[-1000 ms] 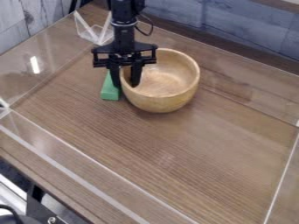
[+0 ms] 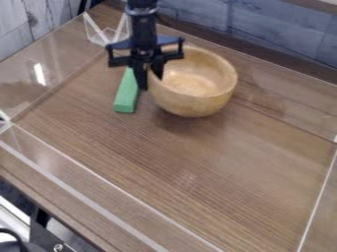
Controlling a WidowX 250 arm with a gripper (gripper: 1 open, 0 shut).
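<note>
A wide beige bowl point(image 2: 198, 94) stands toward the back of the wooden table point(image 2: 171, 182). My dark gripper point(image 2: 144, 53) is at the bowl's back-left side; it looks shut on the bowl's rim, though the fingertips are small and partly hard to make out. A green oblong block point(image 2: 128, 91) lies just left of the bowl, under the gripper's left side.
A clear crumpled plastic piece point(image 2: 108, 30) is at the back, left of the arm. The front and right of the table are clear. The table's edge runs along the lower left.
The gripper has moved up and back, and the bowl has shifted slightly back and right with it. More of the green block now shows.
</note>
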